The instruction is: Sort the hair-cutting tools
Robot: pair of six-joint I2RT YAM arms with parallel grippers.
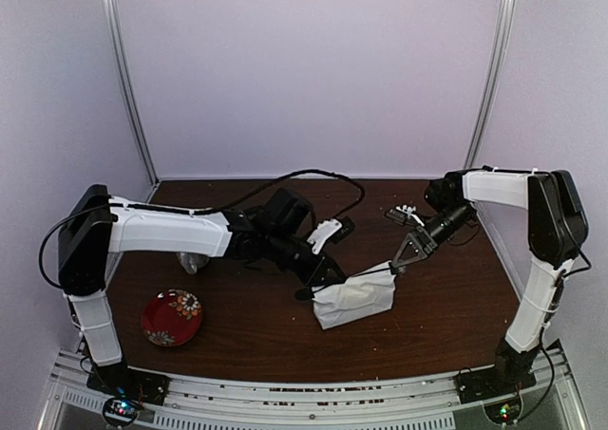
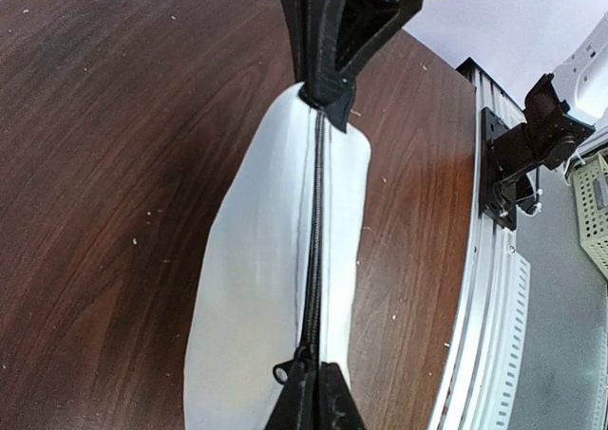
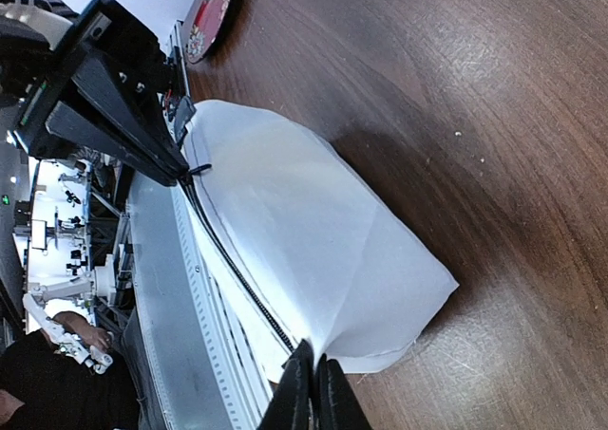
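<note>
A white pouch (image 1: pixel 353 299) stands on the dark table between my two arms, its black zipper (image 2: pixel 316 221) running along the top edge as one dark line. My left gripper (image 1: pixel 323 284) is shut at the pouch's left end, where the small black zipper pull (image 3: pixel 200 169) shows right at its fingertips. What lies between those fingers is the pouch's zippered end. At the opposite end, my right gripper is shut on the pouch's top corner by the zipper's end. No hair cutting tools show; the inside of the pouch is hidden.
A red flowered plate (image 1: pixel 172 318) rests at the left front of the table. Behind the left forearm lies a clear plastic item (image 1: pixel 193 261), partly covered. The table's back and right front are free. A metal rail (image 1: pixel 313 392) borders the front edge.
</note>
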